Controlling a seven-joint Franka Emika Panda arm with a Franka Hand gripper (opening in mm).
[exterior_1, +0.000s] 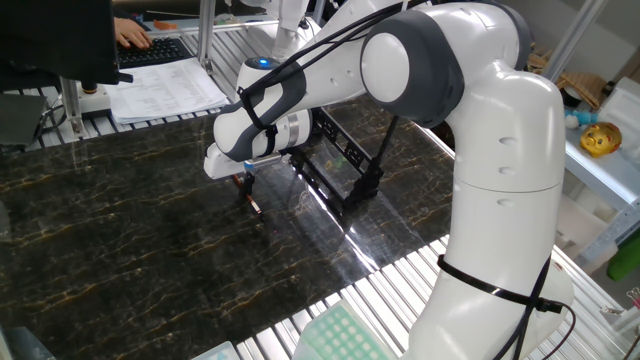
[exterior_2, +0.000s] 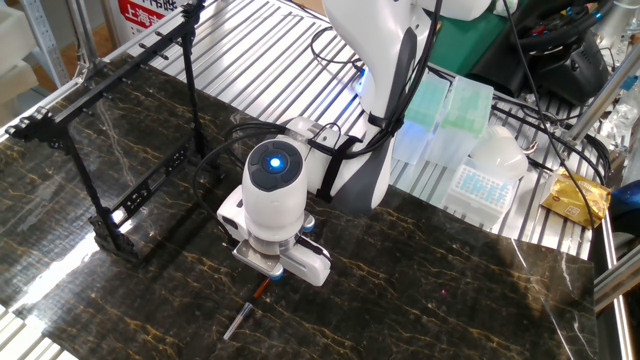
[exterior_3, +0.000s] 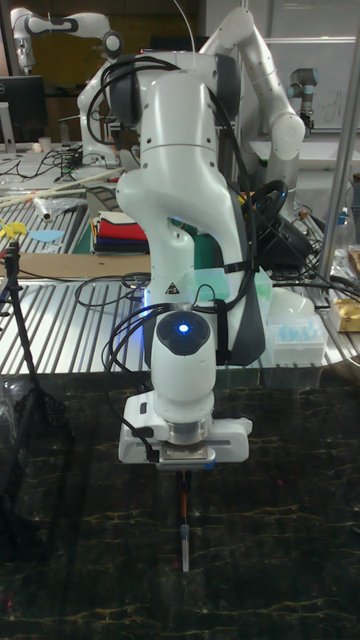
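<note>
A thin pen-like tool (exterior_1: 257, 209), reddish-brown with a pale tip, lies at or just above the dark marbled tabletop. In exterior view 2 the tool (exterior_2: 238, 321) sticks out from under the white hand toward the front, and in exterior view 3 the same tool (exterior_3: 185, 549) points toward the camera. My gripper (exterior_1: 248, 194) is pointed down over the tool's middle, its dark fingers low beside or around it. The hand hides most of the fingers in the other views, so whether they grip the tool is unclear.
A black open frame (exterior_2: 150, 190) stands on the tabletop close beside the hand. Pale boxes (exterior_2: 481, 194) sit on the slatted metal surface past the table's edge. Papers (exterior_1: 165, 92) lie at the far side. Much of the marble top is bare.
</note>
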